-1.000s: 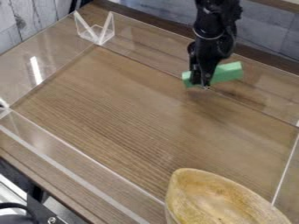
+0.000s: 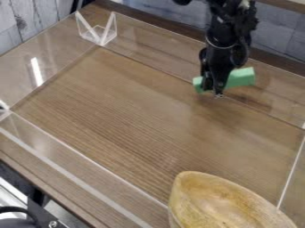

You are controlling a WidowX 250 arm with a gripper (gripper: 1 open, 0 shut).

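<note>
My black gripper (image 2: 212, 78) hangs at the upper right of the camera view, shut on a light green object (image 2: 236, 77) just at or above the wooden table (image 2: 107, 107). The gripper hides part of the green object, and I cannot tell whether it touches the table.
A pale yellow oval container (image 2: 220, 203) sits at the bottom right. A clear plastic V-shaped item (image 2: 98, 31) stands at the upper left. The middle and left of the table are clear.
The gripper and green object have shifted only slightly, with a small change in tilt over the last second.
</note>
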